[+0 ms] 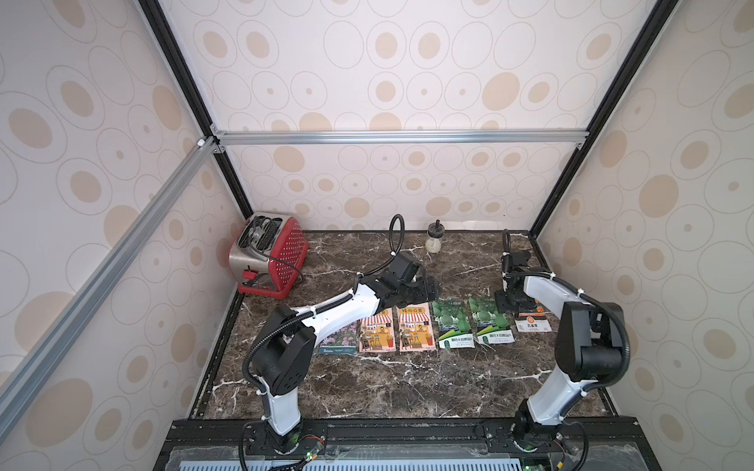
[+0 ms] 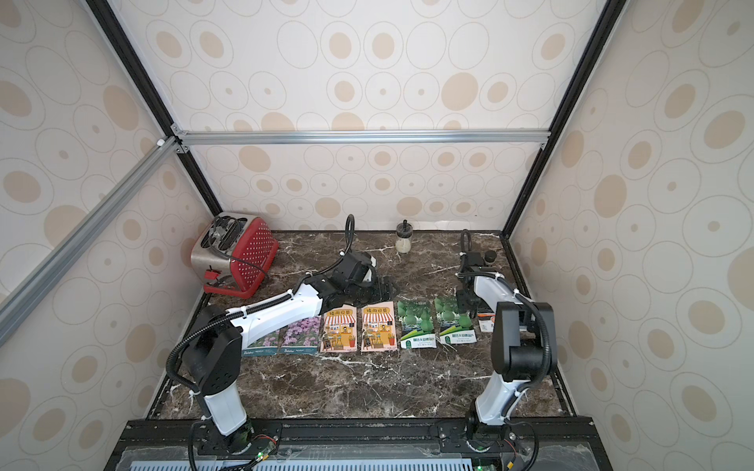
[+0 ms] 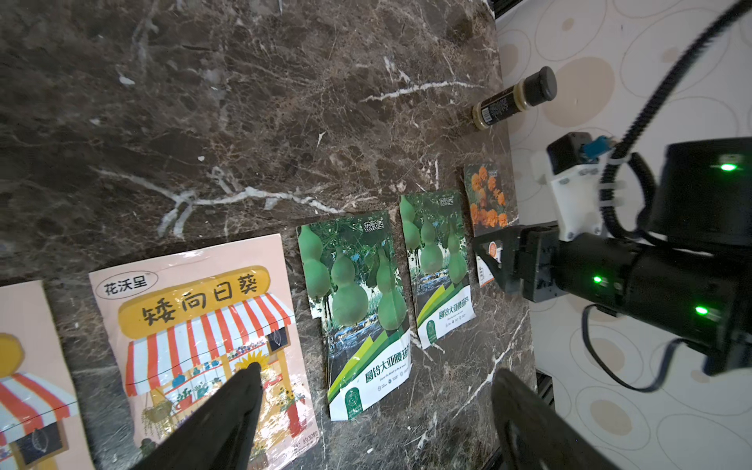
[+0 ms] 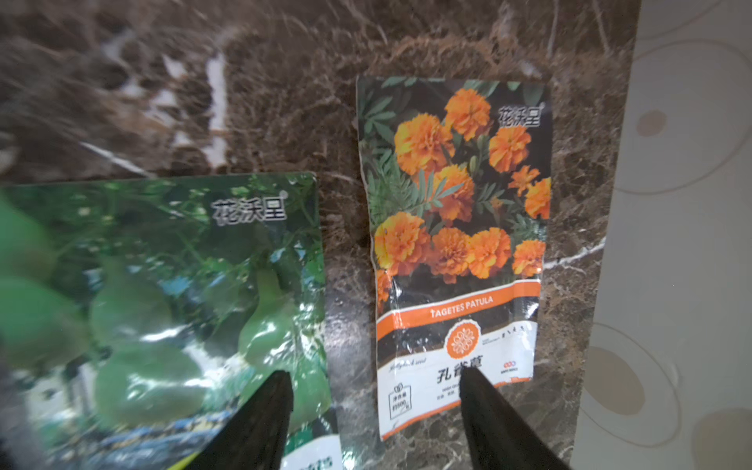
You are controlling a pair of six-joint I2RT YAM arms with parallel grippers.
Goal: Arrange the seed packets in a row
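In the top right view the row runs from two purple-flower packets (image 2: 300, 336) through two orange shop-picture packets (image 2: 339, 329) to two green gourd packets (image 2: 416, 323). The marigold packet (image 4: 458, 250) ends it at the right, separated from the nearest gourd packet (image 4: 196, 297) by a narrow strip of bare table. Above the marigold packet's lower part, my right gripper is open, its fingertips apart and nothing seen held. My left gripper hovers open over the row, near a shop-picture packet (image 3: 207, 337) and a gourd packet (image 3: 356, 313).
A red toaster (image 1: 271, 255) stands at the back left. One jar (image 1: 434, 237) is at the back wall; a dark-capped bottle (image 3: 513, 99) is behind the marigold packet. Bare marble (image 1: 392, 384) lies in front of the row.
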